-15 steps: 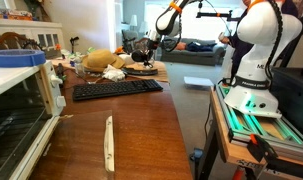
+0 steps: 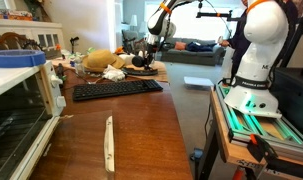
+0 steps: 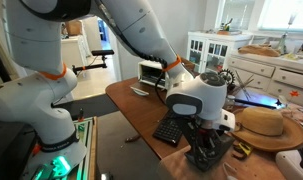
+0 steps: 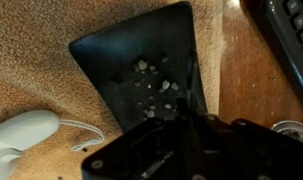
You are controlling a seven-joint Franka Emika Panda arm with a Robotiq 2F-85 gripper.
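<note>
A black tray (image 4: 121, 62) with small grey pieces (image 4: 156, 84) scattered on it lies over a tan towel (image 4: 41, 50) in the wrist view. My gripper is at the tray's right side, its dark fingers shut around what looks like the tray's raised edge; the exact contact is hard to see against the black. In exterior view 2 the gripper (image 3: 203, 132) points down at the dark tray (image 3: 213, 152). Exterior view 1 shows the gripper (image 2: 149, 52) far down the table, small and partly lost among dark things.
A white handheld device (image 4: 23, 135) with a strap lies left of the tray. The black keyboard (image 2: 116, 89) is nearby on the wooden table. A tan hat (image 3: 259, 122) sits behind the tray. Bare wood (image 2: 156, 130) stretches across the table's near part.
The arm's far end has shifted slightly. Nothing else has visibly moved.
</note>
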